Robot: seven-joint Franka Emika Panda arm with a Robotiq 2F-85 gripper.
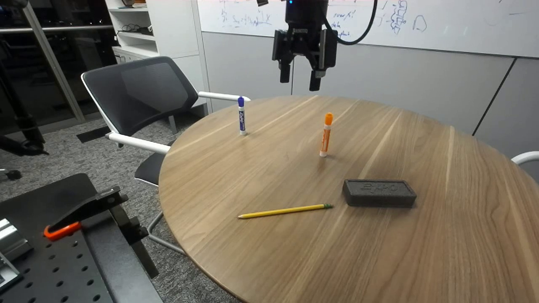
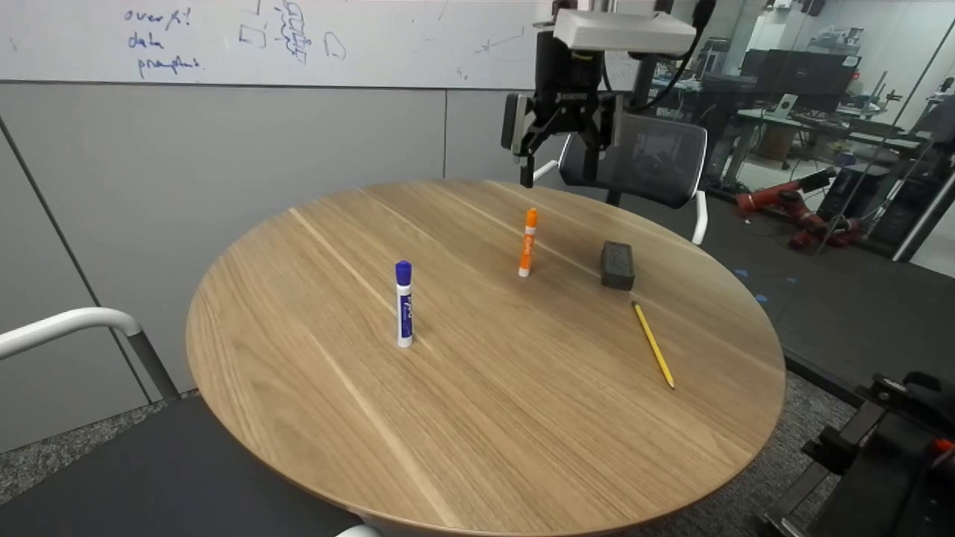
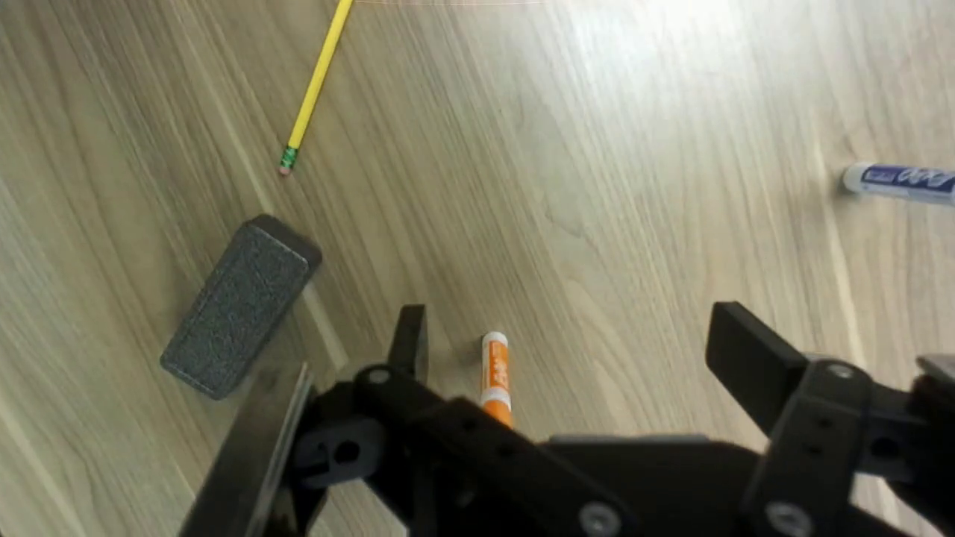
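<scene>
High above the round table, my gripper [image 1: 299, 81] stands open with nothing between its fingers. An orange marker [image 1: 326, 136] is upright on its white end, cap on top. Seen from the wrist, the orange marker [image 3: 497, 371] shows low in the picture, near the left finger, its upper part hidden by the gripper. A blue marker [image 2: 404, 306] also stands upright, well apart from the orange one. The black eraser [image 1: 379, 193] lies flat, and the yellow pencil [image 1: 285, 211] rests on the wood close to one end of it.
The wooden table [image 2: 483, 429] has wide bare stretches between these objects. A chair [image 1: 141, 101] stands against its edge, and a black cart surface [image 1: 55, 272] is off to the side. Behind, there is a wall with a whiteboard [image 2: 376, 40].
</scene>
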